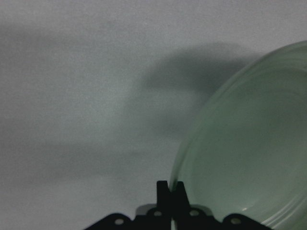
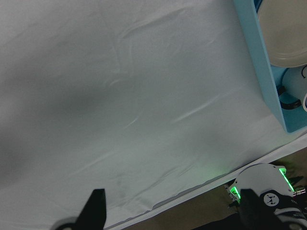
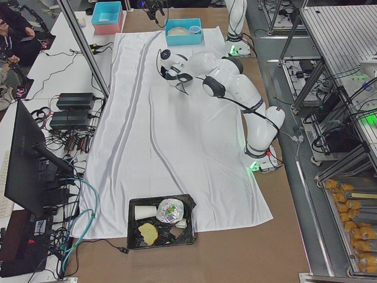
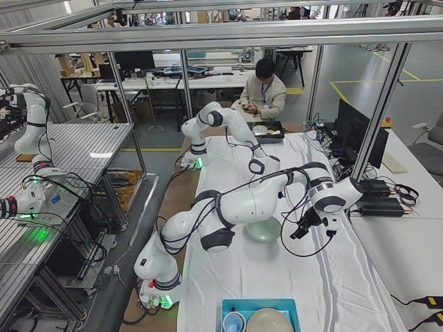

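A translucent pale green bowl (image 4: 263, 232) is held just above the white cloth by my left gripper; in the left wrist view its rim curves over the right half. My left gripper is at that bowl (image 1: 244, 139), its fingertips close together on the near rim, shut on it. My right gripper is open above bare cloth, its fingers wide apart with nothing between them. In the camera right view the right gripper (image 4: 310, 227) hangs right of the bowl.
A blue bin (image 3: 183, 38) with a plate and mug stands at the far end. A black tray (image 3: 134, 239) with several items lies at the other end. The cloth's middle is mostly clear.
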